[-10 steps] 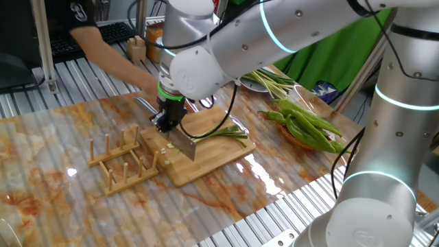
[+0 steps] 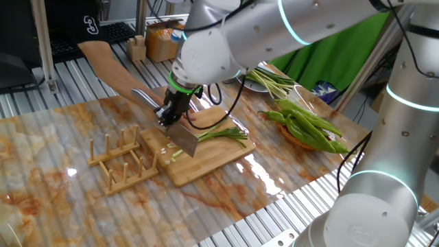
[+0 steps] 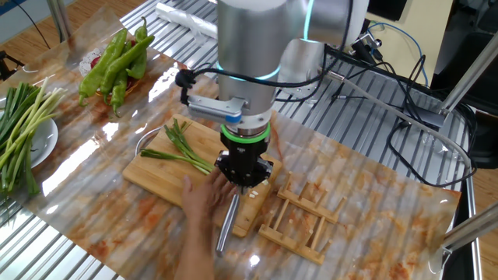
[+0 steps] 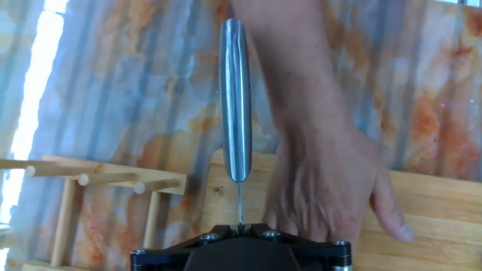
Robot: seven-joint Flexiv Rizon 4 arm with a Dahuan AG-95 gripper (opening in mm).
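My gripper (image 2: 164,123) is shut on a metal cleaver, whose broad blade (image 2: 182,140) hangs down over the left part of a wooden cutting board (image 2: 185,175). The cleaver's steel handle (image 4: 236,98) sticks out away from the fingers in the wrist view. Green scallions (image 3: 180,148) lie across the board, their white ends toward the blade. A few small cut pieces (image 2: 164,152) rest on the board near the blade. A person's hand (image 3: 204,196) presses on the board right beside my gripper (image 3: 243,185). Whether the blade's edge touches the board cannot be made out.
A pegged wooden rack (image 2: 123,170) stands close to the board's left side. Green peppers (image 2: 305,127) fill a basket at the right, and a plate of more scallions (image 2: 271,82) sits behind. The person's forearm (image 2: 113,68) reaches in from the back. The front left tabletop is clear.
Over the last second my wrist and arm have shifted right and tilted in exterior view 1, the cleaver turning slightly with them. The gripper has kept its hold. Board, rack and peppers stay put.
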